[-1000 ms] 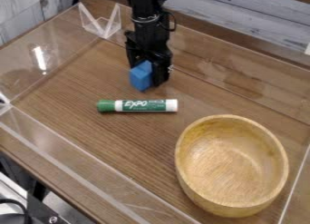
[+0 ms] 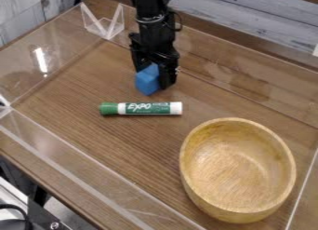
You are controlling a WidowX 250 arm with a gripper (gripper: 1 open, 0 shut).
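Note:
The black robot gripper (image 2: 154,64) reaches down from the top centre, its fingers around or just over a small blue block (image 2: 147,82) on the wooden table; the dark fingers partly hide the block's top, so contact is unclear. A white Expo marker with green label and cap (image 2: 140,109) lies crosswise just in front of the block. An empty tan bowl (image 2: 236,172) stands at the lower right.
The wooden table (image 2: 87,150) is bare at the lower left and upper right. Clear plastic pieces sit at the upper left and left edge. A white wall runs along the back right.
The gripper has shifted slightly to the right. The marker and bowl have not moved.

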